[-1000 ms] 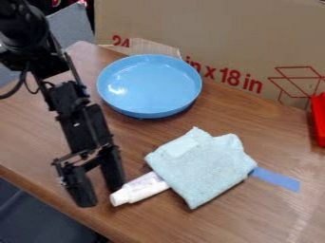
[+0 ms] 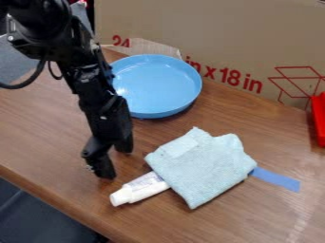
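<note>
My gripper (image 2: 112, 158) stands open low over the wooden table (image 2: 241, 119), left of a white tube (image 2: 137, 190). A folded pale blue cloth (image 2: 203, 167) lies over part of the tube, whose capped end sticks out toward the lower left. A blue plate (image 2: 150, 84) rests behind, to the right of the arm.
A cardboard box (image 2: 229, 38) stands along the back. A red object (image 2: 317, 119) is at the right edge, and a strip of blue tape (image 2: 277, 178) lies by the cloth. The table's front edge is at lower left, with clear wood to the right.
My gripper has moved up and back, away from the table's front edge and the tube's capped end. The cloth, tube and plate look unchanged.
</note>
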